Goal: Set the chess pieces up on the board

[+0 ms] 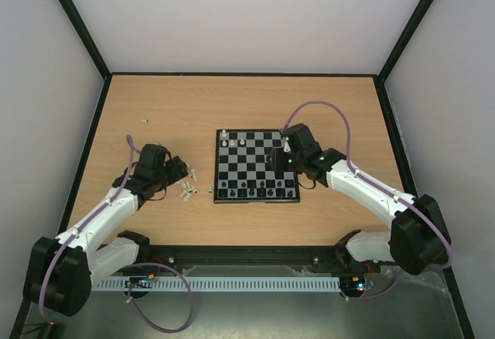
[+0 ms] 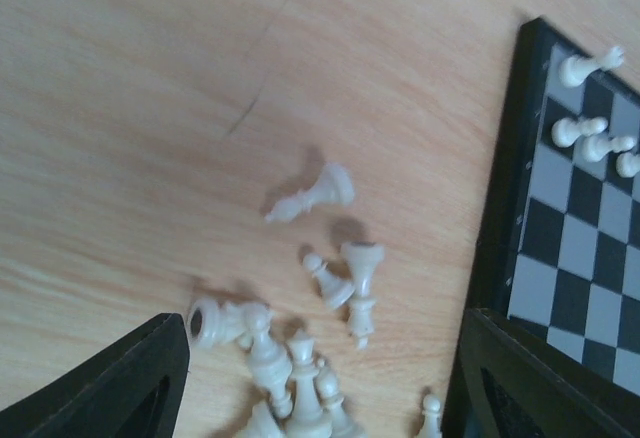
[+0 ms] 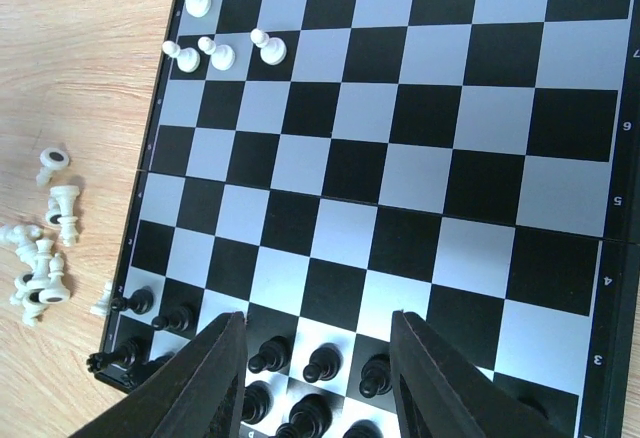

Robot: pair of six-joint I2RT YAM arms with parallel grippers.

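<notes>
The chessboard (image 1: pixel 256 165) carries black pieces (image 3: pixel 323 363) along its near side and several white pieces (image 3: pixel 271 49) at its far left corner. Loose white pieces (image 2: pixel 330 187) lie on the wood left of the board, several bunched together. My left gripper is over them, fingers apart with nothing clearly held between them. My right gripper hangs above the board's near part over the black pieces, fingers apart, nothing visibly held.
The wooden table (image 1: pixel 325 99) is clear behind and to the right of the board, apart from a small piece (image 1: pixel 145 120) at the back left. Dark rails edge the table.
</notes>
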